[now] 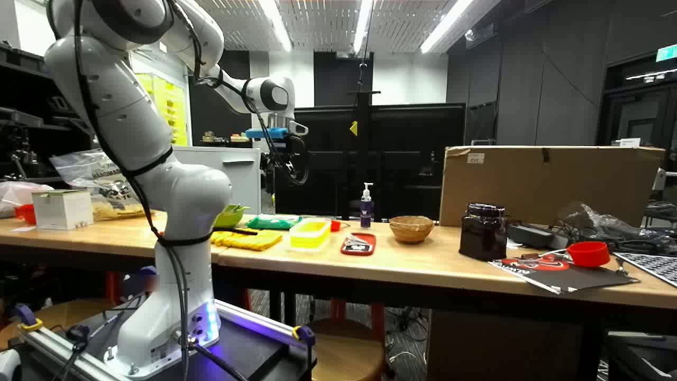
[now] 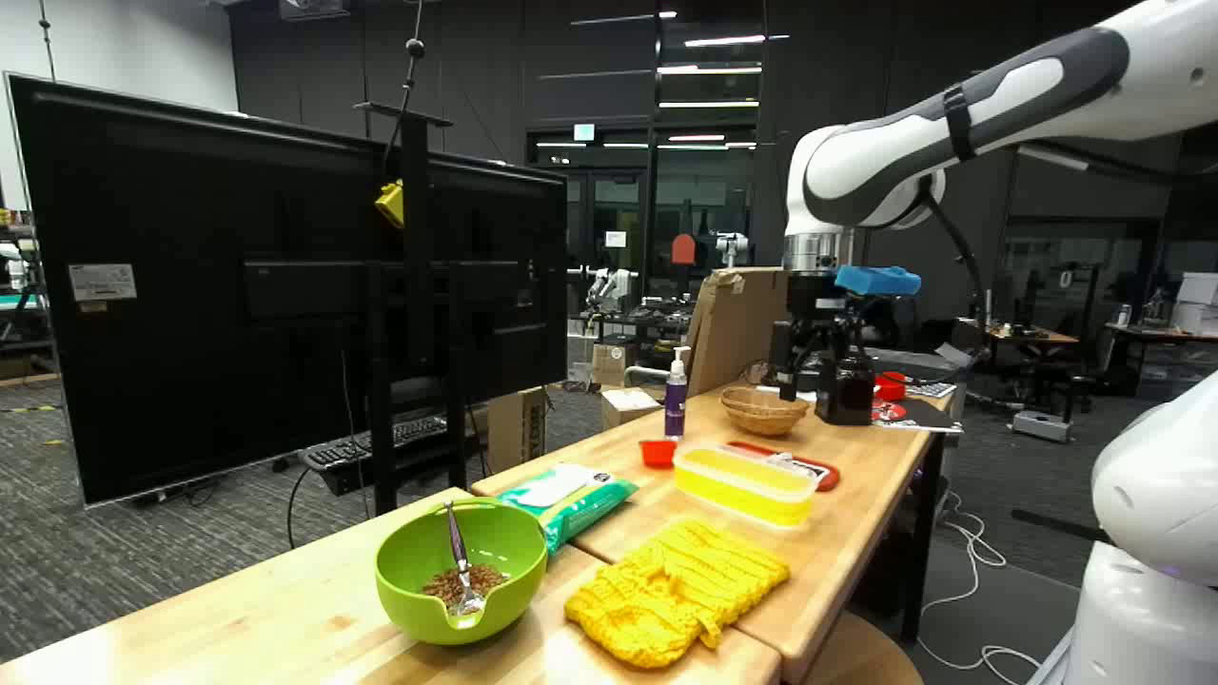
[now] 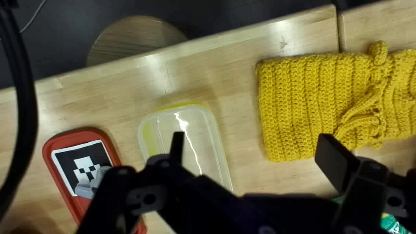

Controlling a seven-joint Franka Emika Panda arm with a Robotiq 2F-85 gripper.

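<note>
High above the table, my gripper stands open, its two black fingers wide apart with nothing between them. Beneath it in the wrist view lies a clear-lidded container point(image 3: 195, 144), partly hidden by the gripper's body. A yellow knitted pouch point(image 3: 300, 105) is flat on the wood to the right, and a red tray point(image 3: 58, 167) with a black-and-white marker card and a grey object is at the left. From exterior view 2, the yellow container point(image 2: 742, 485) sits beyond the pouch point(image 2: 679, 582). A green bowl point(image 2: 462, 571) holds brown bits and a spoon point(image 2: 459, 554).
A green packet point(image 2: 571, 497), a small red cup point(image 2: 658, 453), a pump bottle point(image 2: 676, 400) and a wicker basket point(image 2: 762, 409) share the table. Farther right are a dark jar point(image 1: 483, 232), a red ring point(image 1: 588, 254) and a large cardboard box point(image 1: 549, 184).
</note>
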